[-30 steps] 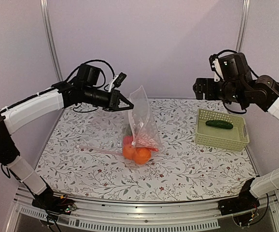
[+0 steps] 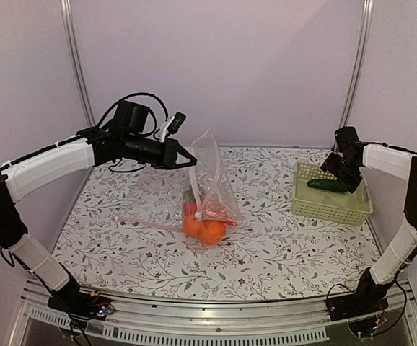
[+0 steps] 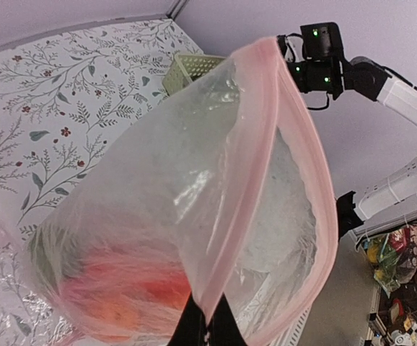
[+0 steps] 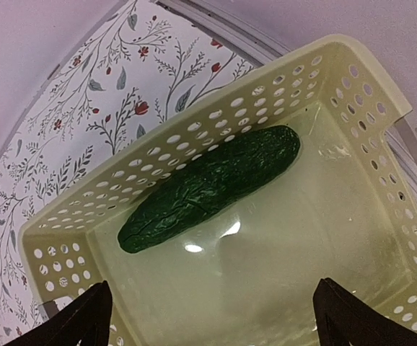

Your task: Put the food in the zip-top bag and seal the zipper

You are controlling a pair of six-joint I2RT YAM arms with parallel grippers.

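A clear zip top bag (image 2: 216, 176) with a pink zipper edge (image 3: 255, 158) stands with its mouth gaping. Inside its lower part lie two orange round foods (image 2: 211, 232) and something red, blurred by the plastic. My left gripper (image 2: 193, 163) is shut on the bag's rim, its black fingers (image 3: 223, 324) pinching the pink edge in the left wrist view. A dark green cucumber (image 4: 212, 184) rests along one wall of the pale basket (image 4: 338, 65). Over that basket my right gripper is open, the cucumber ahead of its fingertips and nothing between them.
The basket (image 2: 331, 215) stands at the right of the table, holding only the cucumber. Bare floral tabletop (image 2: 281, 252) lies between bag and basket and along the front. A wall rises close behind the basket.
My right gripper has come down and slightly right, from above and left of the basket to over the cucumber. The left arm and bag have barely moved.
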